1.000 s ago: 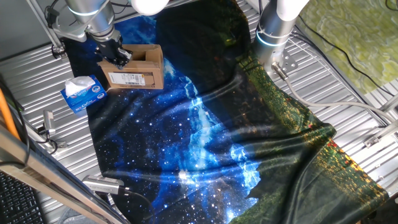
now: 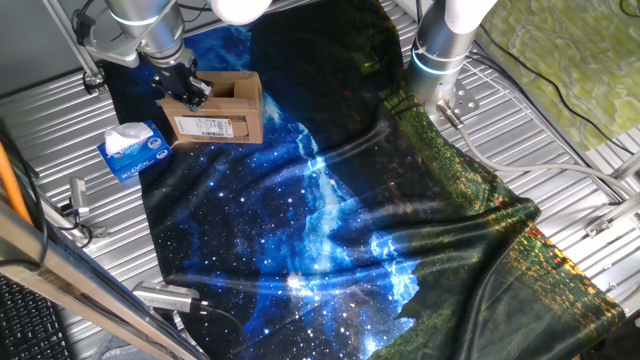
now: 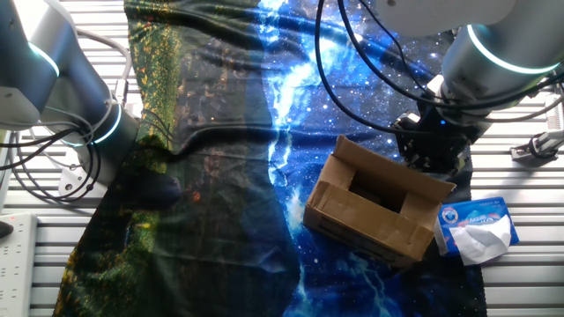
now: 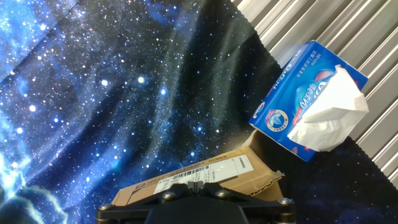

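Observation:
My gripper shows at the bottom edge of the wrist view, its fingertips together at the centre and nothing visible between them. Just beyond them lies the brown cardboard box (image 4: 239,167) with a white label. In exterior view 1 the gripper (image 2: 197,97) hangs over the left side of this open-topped box (image 2: 246,118). From the other side, the gripper (image 3: 432,150) appears close by the raised flap of the box (image 3: 352,229), and whether they touch cannot be told. The blue tissue box (image 2: 137,160), a white tissue sticking out, stands beside the cardboard box.
A wrinkled dark cloth with a galaxy print (image 2: 270,220) covers most of the slatted metal table (image 2: 115,235). My own arm's base (image 2: 440,65) stands at the far right of the cloth. A grey adapter (image 2: 168,296) lies at the near left. The cloth's middle is free.

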